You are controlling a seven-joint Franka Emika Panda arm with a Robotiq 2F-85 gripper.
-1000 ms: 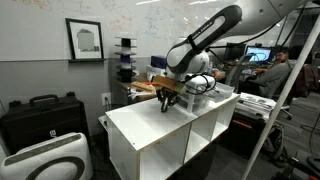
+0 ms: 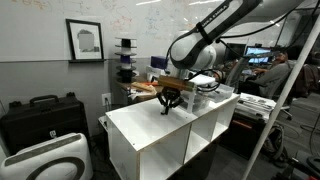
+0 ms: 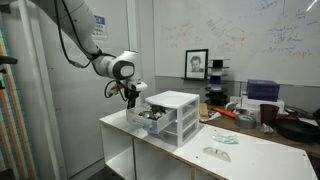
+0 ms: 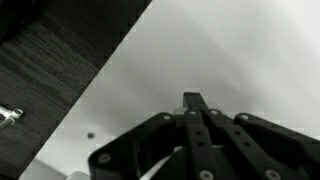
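My gripper is shut, with nothing showing between its fingers. It points down at the white cabinet top (image 4: 190, 45), close to it. In exterior view 1 the gripper (image 2: 165, 110) is over the bare middle of that top. From exterior view 2 the gripper (image 3: 131, 104) appears just left of a pulled-out clear drawer (image 3: 146, 121). Dark and light small items (image 3: 154, 113) lie inside this drawer; I cannot tell what they are. The drawer belongs to a white drawer unit (image 3: 178, 99) standing on the cabinet.
A framed picture (image 3: 196, 64) stands behind the drawer unit, beside a dark stacked rack (image 3: 216, 78). Pans (image 3: 297, 130) and a purple box (image 3: 263, 90) sit at the right. Clear surface lies along the cabinet's near left part (image 2: 130, 122).
The arm's wrist and the gripper's body have shifted slightly in exterior view 1, while the fingertips stay low over nearly the same part of the cabinet top. Nothing else visibly moves.
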